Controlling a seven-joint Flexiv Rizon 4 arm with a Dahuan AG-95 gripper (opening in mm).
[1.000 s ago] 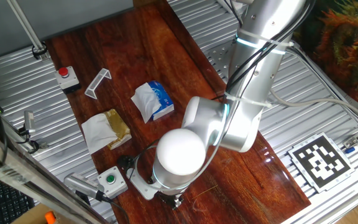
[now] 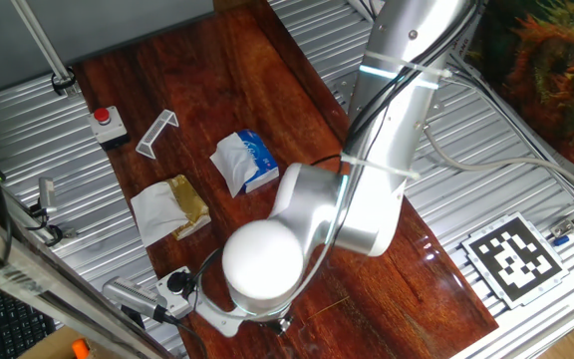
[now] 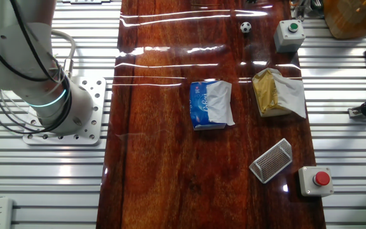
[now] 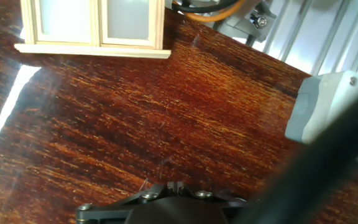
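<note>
At the bottom of the wrist view my gripper shows its dark fingertips close together, with nothing visible between them. Below it lies bare, glossy dark-red wood of the table (image 4: pixel 148 130). A small wooden window frame (image 4: pixel 96 28) with two pale panes is at the upper left of that view. To the right is a grey-white box (image 4: pixel 334 106), partly covered by a blurred dark cable. In exterior view 1 the round white wrist housing (image 2: pixel 263 259) hides most of the gripper.
A blue tissue pack (image 3: pixel 208 105), a gold-and-white pack (image 3: pixel 275 94), a perforated metal piece (image 3: pixel 272 161) and a red-button box (image 3: pixel 316 181) lie on the table. A small football (image 3: pixel 245 27) sits near the green-button box (image 3: pixel 289 36). The table's middle is largely clear.
In exterior view 1 the arm has swung left, and its wrist housing has shifted left and slightly down. The green button, visible before, is now covered by wrist parts. The table objects in view have not moved.
</note>
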